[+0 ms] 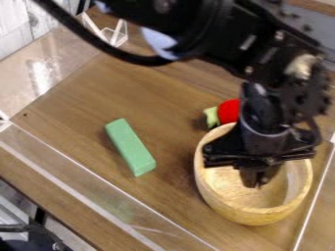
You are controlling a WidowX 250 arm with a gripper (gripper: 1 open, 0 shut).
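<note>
A black gripper (257,175) hangs low over a wooden bowl (249,206) at the right, its fingertips down inside or just above the bowl's opening; whether they hold anything cannot be told. A red and green object (225,112) lies behind the bowl, partly hidden by the gripper. A green block (129,147) lies on the table to the bowl's left.
The wooden table (92,118) is clear around the green block. Clear plastic edging runs along the front left and at the right. A black cable arcs across the top left, and white items stand at the top left.
</note>
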